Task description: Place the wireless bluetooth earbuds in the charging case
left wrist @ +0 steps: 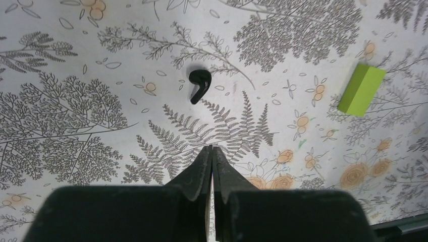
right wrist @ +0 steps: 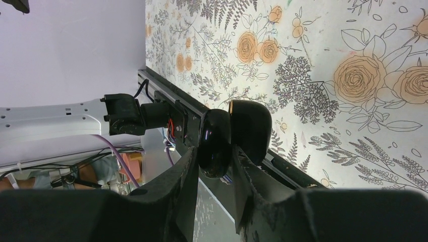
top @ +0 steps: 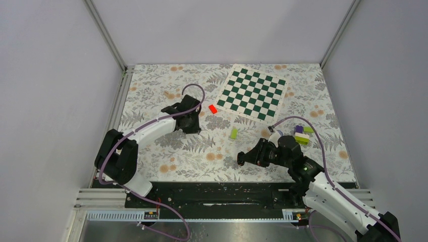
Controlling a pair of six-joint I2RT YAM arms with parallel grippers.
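Observation:
One black earbud point(left wrist: 201, 84) lies on the patterned cloth in the left wrist view, apart from the fingers and beyond their tips. My left gripper is shut, its fingertips meeting with nothing between them. In the right wrist view my right gripper is shut on the glossy black charging case point(right wrist: 214, 143), whose lid stands open. The same case point(top: 241, 159) shows small in the top view, held over the front of the table. What sits inside the case cannot be made out. A second earbud is not visible.
A green block point(left wrist: 362, 89) lies right of the earbud. Behind are a red block point(top: 213, 109) and a checkered board point(top: 252, 94). Several coloured blocks point(top: 302, 137) are stacked by the right arm. Bare cloth point(top: 207, 166) fills the front left.

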